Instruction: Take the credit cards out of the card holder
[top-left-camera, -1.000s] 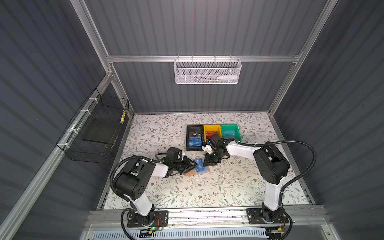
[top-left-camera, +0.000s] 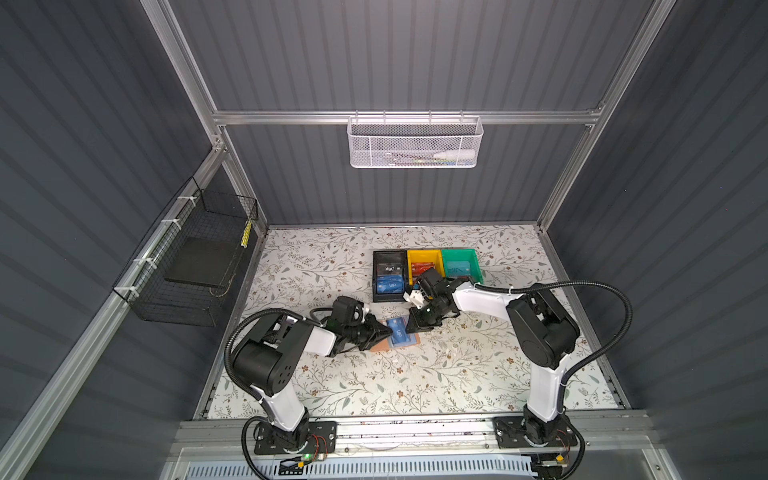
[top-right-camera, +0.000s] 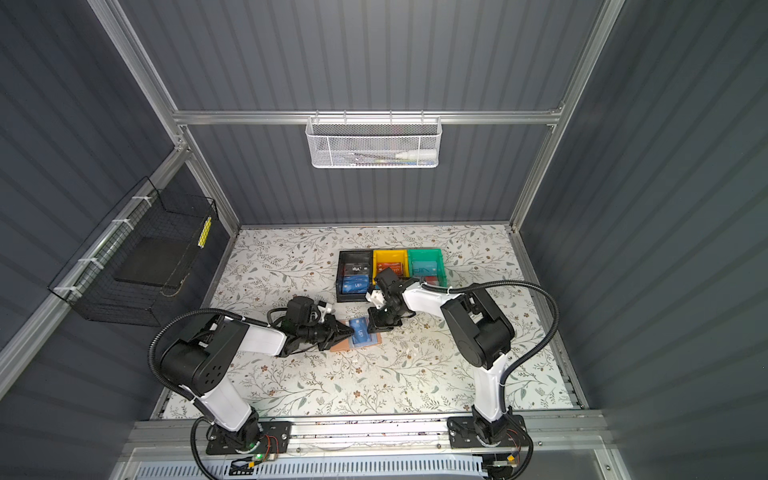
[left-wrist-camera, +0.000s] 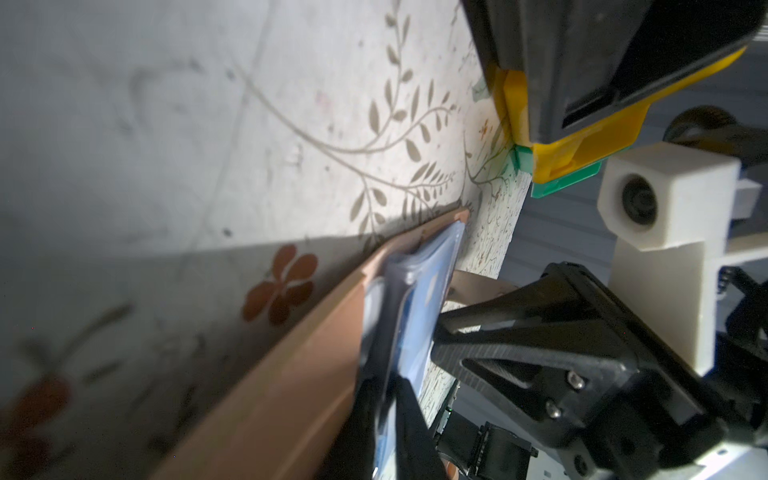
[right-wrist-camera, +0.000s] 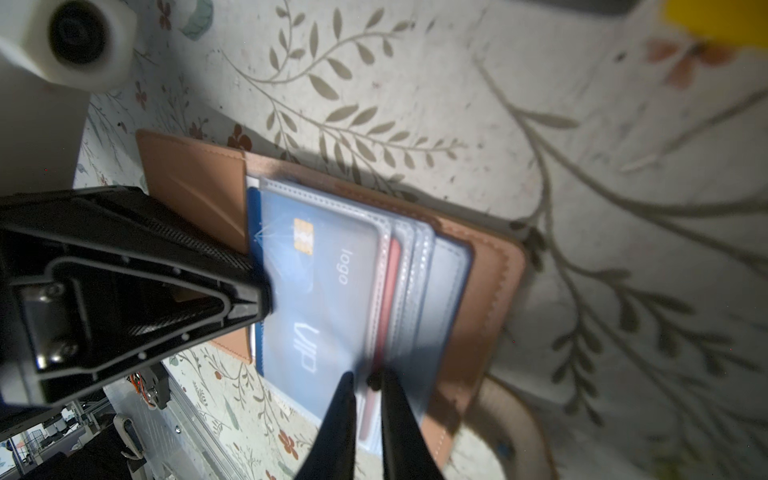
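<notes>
An open tan card holder (right-wrist-camera: 188, 172) lies on the table between my grippers, clear sleeves in it holding a light-blue VIP card (right-wrist-camera: 312, 264) and, behind it, a red edge. My right gripper is shut on the sleeved inserts at their edge, in the lower middle of the right wrist view. My left gripper is low at the sleeves from the other side; its fingertips are dark and close together, and their exact gap is hard to tell.
Behind the holder stand black (top-left-camera: 376, 276), yellow (top-left-camera: 424, 254) and green (top-left-camera: 460, 254) bins with cards in them. A wire basket (top-left-camera: 200, 264) hangs on the left wall. The front of the table is clear.
My left gripper has shifted very slightly downward in the top left view. The right arm and the holder look unchanged.
</notes>
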